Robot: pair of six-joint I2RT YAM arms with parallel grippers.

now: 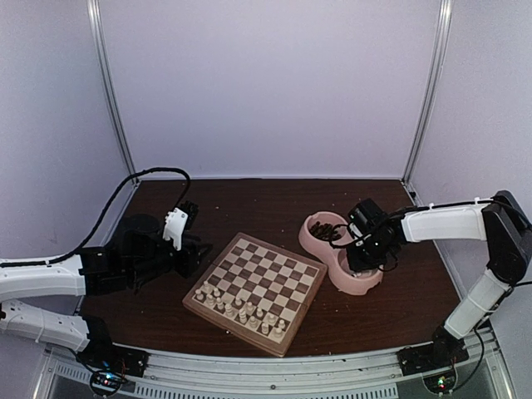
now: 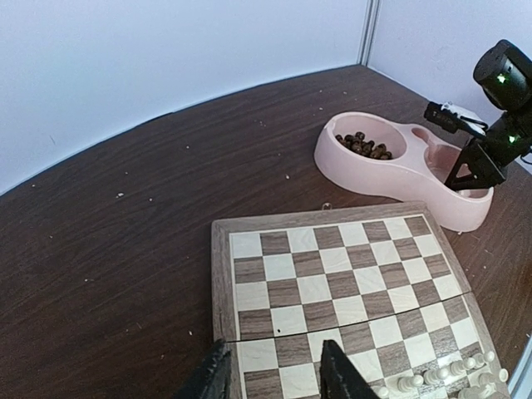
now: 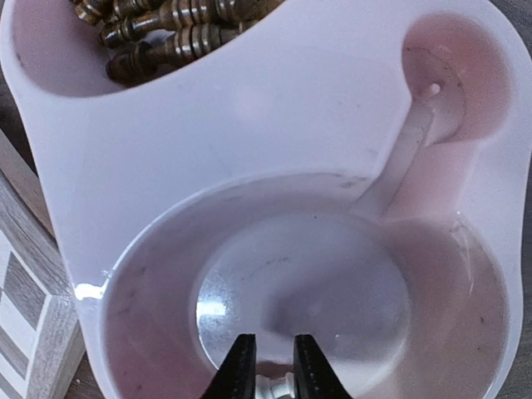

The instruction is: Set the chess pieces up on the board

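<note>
The wooden chessboard point(image 1: 260, 279) lies in the middle of the table. White pieces point(image 1: 243, 312) stand in rows along its near side; the far squares are bare. To its right is a pink two-bowl dish point(image 1: 308, 243), its far bowl holding dark brown pieces point(image 2: 362, 145). My right gripper is inside the near bowl, fingers apart. A white piece point(image 3: 275, 386) lies at the bowl's bottom between and beyond the fingertips, mostly cut off by the view's edge; contact with it cannot be made out. Left of the board, my left gripper is part open and empty.
A raised pink wall point(image 3: 249, 125) separates the dish's two bowls. The dark table point(image 1: 241, 204) is clear behind the board, and walls enclose the back and sides.
</note>
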